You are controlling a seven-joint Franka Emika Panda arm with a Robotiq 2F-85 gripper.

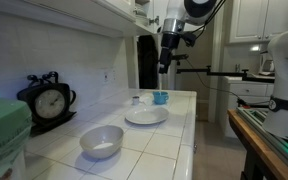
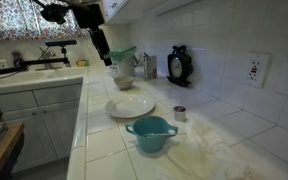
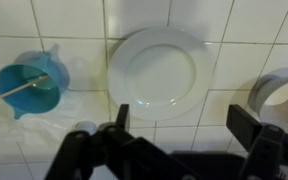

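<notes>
My gripper hangs high above the counter, its two dark fingers wide apart and nothing between them. Below it a round white plate (image 3: 161, 73) lies flat on the tiles. To one side stands a teal two-handled pot (image 2: 151, 133) with a thin light stick across it; the wrist view shows the same pot (image 3: 29, 87) at left. A pale grey bowl (image 1: 102, 142) sits beyond the plate's other side, partly behind a finger in the wrist view. Near the wall is a small metal-looking can (image 2: 180, 113).
Against the wall stands a black clock-like object (image 1: 51, 103). A green-topped container (image 1: 4, 125) fills the near left corner in exterior view 1. Cabinets (image 1: 109, 12) overhang the counter. Bare tiles (image 1: 154, 165) lie in front of the bowl.
</notes>
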